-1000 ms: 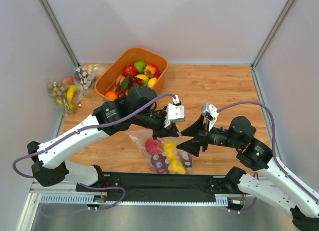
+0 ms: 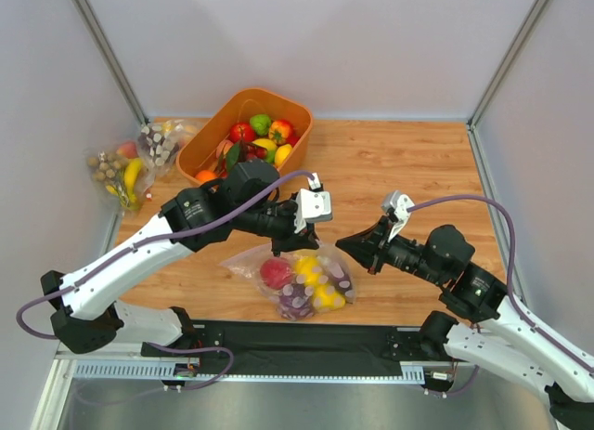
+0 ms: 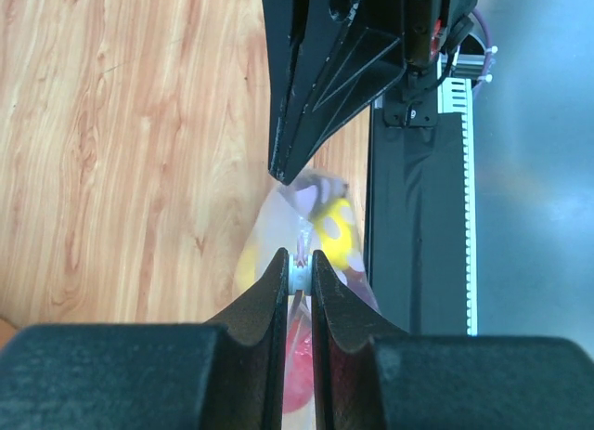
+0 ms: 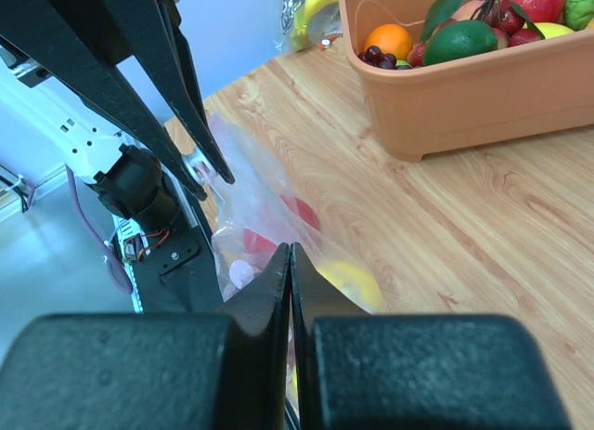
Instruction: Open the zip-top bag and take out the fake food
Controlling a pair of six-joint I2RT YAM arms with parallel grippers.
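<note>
The clear zip top bag with pale dots lies near the table's front edge. A red round piece, yellow pieces and dark purple pieces show through its plastic. My left gripper is shut on the bag's upper edge, lifting it a little, as the right wrist view also shows. My right gripper is shut with nothing between its fingertips. In the top view it points left, just right of the bag's mouth and apart from it. Whether the zip is parted I cannot tell.
An orange bin full of fake fruit stands at the back left. Two other filled bags lie left of it, one with a banana and one with dotted contents. The table's right side is clear.
My right gripper has closed, empty. Its fingers missed the bag's mouth and caught none of the plastic. The left gripper shifted slightly left, still pinching the bag, which moved along with it.
</note>
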